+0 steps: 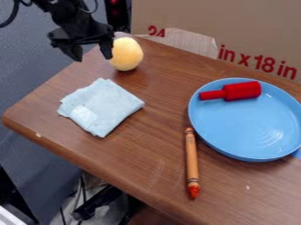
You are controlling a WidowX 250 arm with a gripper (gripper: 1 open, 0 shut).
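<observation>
My black gripper (90,52) hangs at the upper left of the table, beside a yellow round object (126,54); whether its fingers are open or shut is unclear. A folded pale blue cloth (101,107) lies on the left of the table. An orange crayon (192,163) lies upright in the view, left of a blue plate (245,129) that holds a red cylindrical object with a handle (240,90).
The wooden table (129,172) has bare room at the front and middle. A cardboard box (230,31) stands along the back edge. Grey floor shows at the left beyond the table's edge.
</observation>
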